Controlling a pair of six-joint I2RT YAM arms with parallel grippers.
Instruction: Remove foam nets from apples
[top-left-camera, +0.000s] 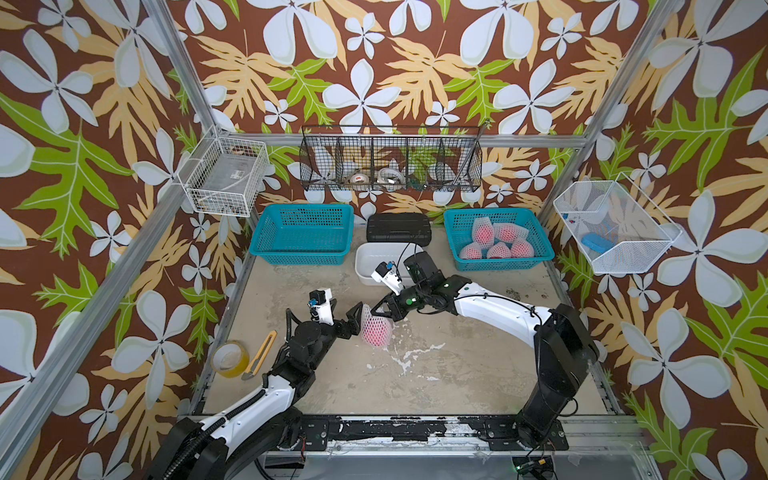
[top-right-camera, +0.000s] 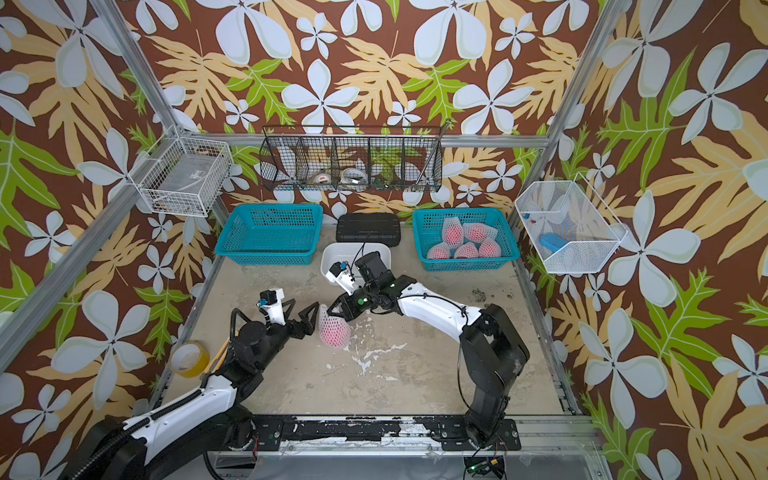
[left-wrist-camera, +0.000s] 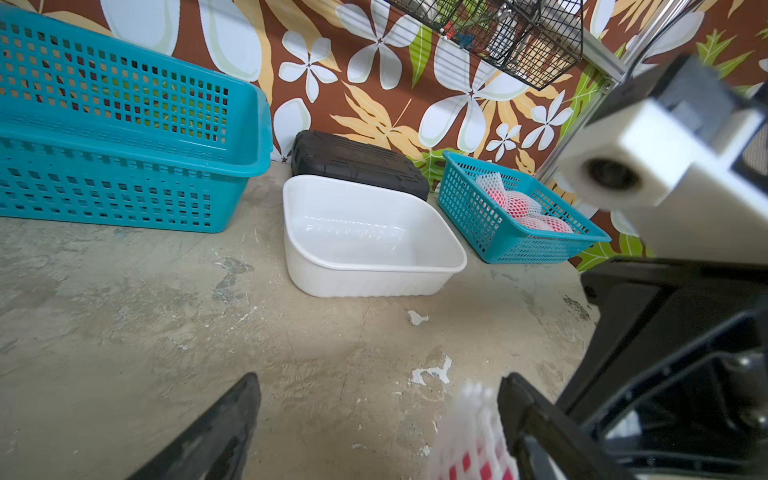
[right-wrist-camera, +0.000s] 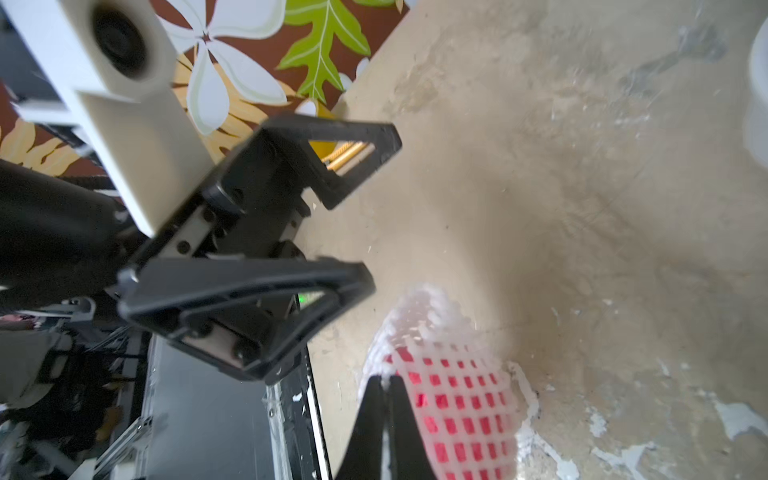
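A red apple in a white foam net (top-left-camera: 376, 329) hangs from my right gripper; its fingers are shut and appear to pinch the net's edge. The apple (right-wrist-camera: 464, 408) fills the net's lower part, and the net's pale loose end (right-wrist-camera: 424, 304) stands up beside my left gripper. My left gripper (top-left-camera: 353, 320) is open just left of the net, empty between its fingers. In the left wrist view only the net's top (left-wrist-camera: 478, 428) shows, close by the right-hand finger. In the right blue basket (top-left-camera: 505, 265) lie several more netted apples (top-left-camera: 482, 230).
The left blue basket (top-left-camera: 301, 259) is empty. Between the baskets stand a white bin (left-wrist-camera: 372, 281) and a black case (top-left-camera: 398, 228). A tape roll (top-left-camera: 230, 359) and a yellow-handled tool (top-left-camera: 260, 353) lie at left. The front table is clear.
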